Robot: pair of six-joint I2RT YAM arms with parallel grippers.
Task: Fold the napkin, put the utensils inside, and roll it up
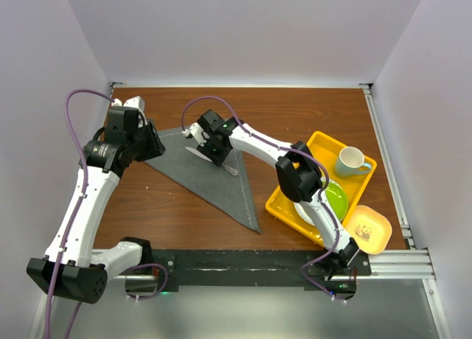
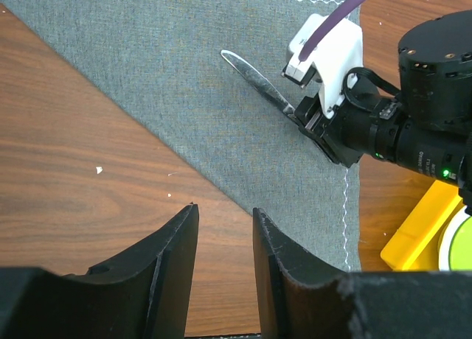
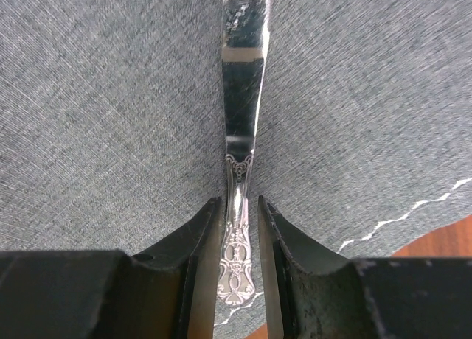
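The grey napkin lies folded into a triangle on the wooden table. A silver knife rests on it, seen in the right wrist view with its handle between the fingertips of my right gripper, which is shut on it. In the left wrist view the knife runs under the right gripper. My left gripper hovers over the napkin's left corner, its fingers apart with nothing between them.
A yellow tray at the right holds plates and a mug. An orange dish sits beside it. Bare table shows at the front left and along the back.
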